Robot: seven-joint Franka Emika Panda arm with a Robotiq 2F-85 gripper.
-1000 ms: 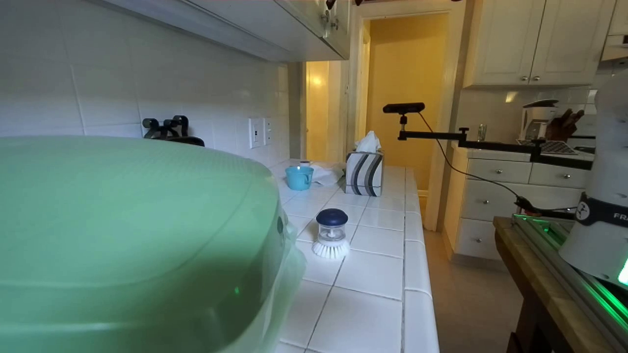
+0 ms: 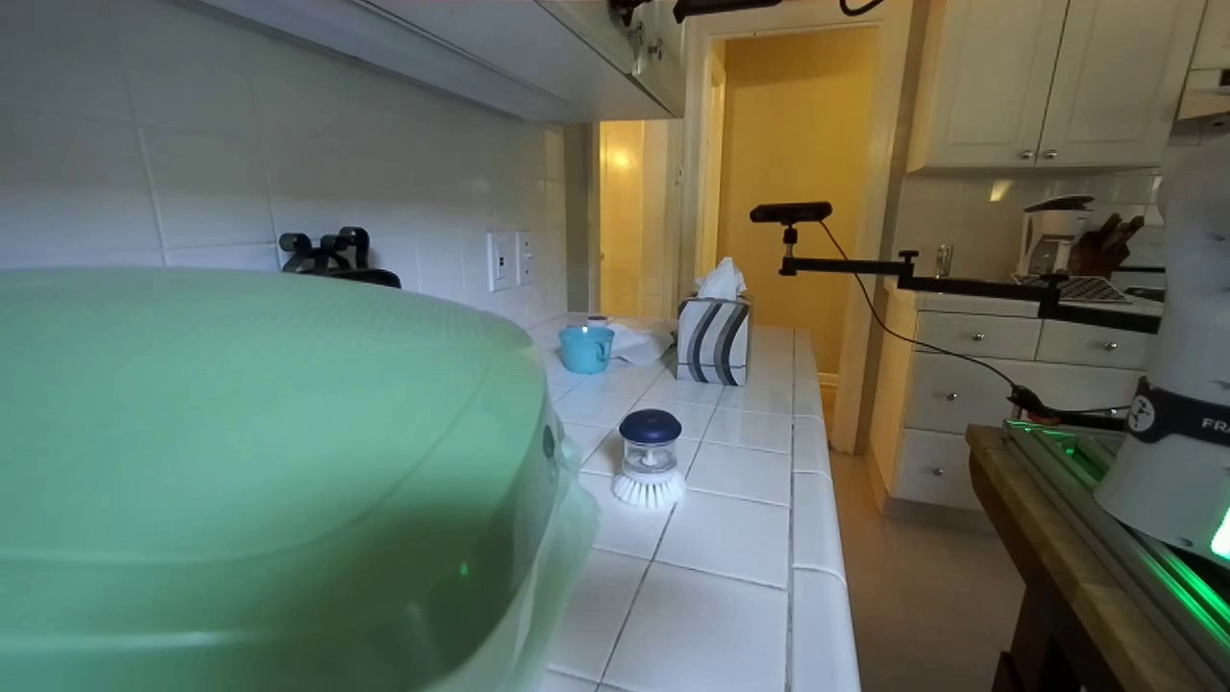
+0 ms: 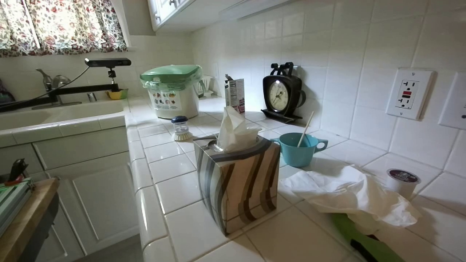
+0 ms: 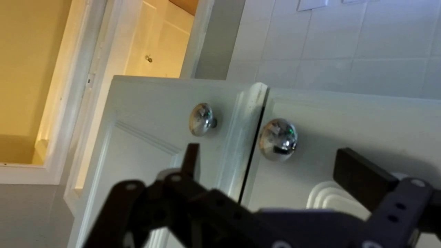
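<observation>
Two white cabinet doors fill the middle of the wrist view, a left door (image 4: 136, 120) and a right door (image 4: 372, 120), with a narrow dark seam between them. Each carries a round shiny knob: the left knob (image 4: 201, 120) and the right knob (image 4: 278, 140). My gripper is open, its dark fingers set wide apart with nothing held. In that picture the right knob appears between the fingertips and slightly above them; whether it lies between them in depth I cannot tell. Exterior view 1 shows only dark gripper parts along its top edge, by the upper cabinet (image 2: 553, 52).
Below the cabinet, the tiled counter (image 2: 726, 531) bears a large green-lidded bin (image 3: 174, 94), a dish brush (image 2: 649, 457), a striped tissue box (image 3: 244, 183), a turquoise cup (image 3: 298, 150) and a black clock-like dial (image 3: 281, 94). A camera arm (image 2: 922, 277) stretches across the aisle.
At the top of exterior view 1, more of the dark gripper has come into sight, lower and close to the cabinet knobs. Things on the counter have stayed put.
</observation>
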